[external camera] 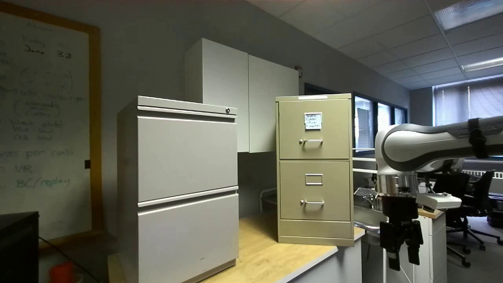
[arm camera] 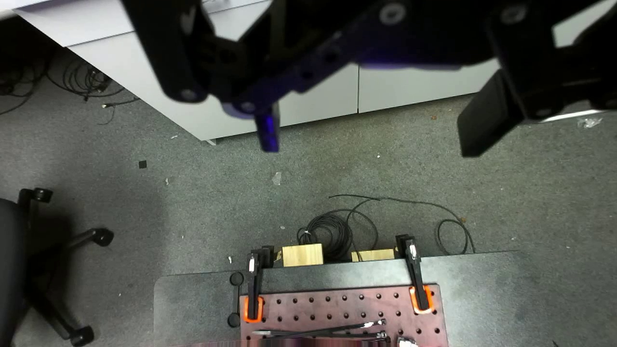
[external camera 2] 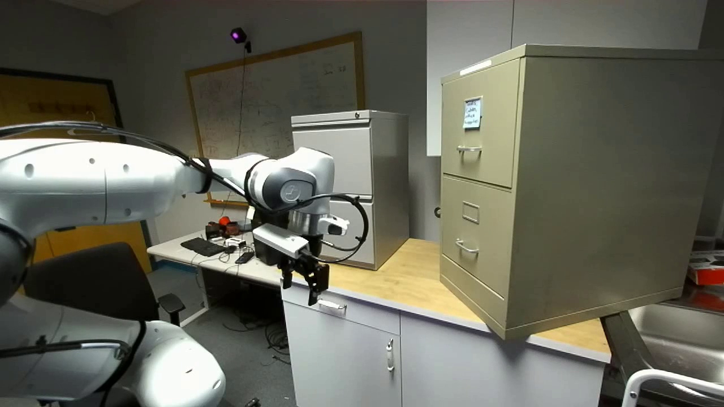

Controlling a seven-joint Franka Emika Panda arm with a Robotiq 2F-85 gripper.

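Note:
My gripper (external camera: 404,263) points downward, open, with nothing between its fingers; the wrist view shows floor through the gap. Two filing cabinets stand on the counter. The beige one (external camera: 314,188) has two closed drawers with metal handles and a paper label on the upper drawer (external camera 2: 473,113). The light grey one (external camera: 187,160) also has both drawers closed, and a lock shows at its top. In the second exterior view, my gripper (external camera 2: 300,290) hangs before the counter's front, apart from both cabinets, appearing lower than their drawers.
The wooden counter (external camera 2: 400,271) has white cupboards below, with a drawer handle (external camera 2: 332,305) near my gripper in that view. Beneath the wrist view lie the floor, coiled cables (arm camera: 330,231) and a clamped perforated board (arm camera: 341,306). An office chair (external camera 2: 95,291) stands left.

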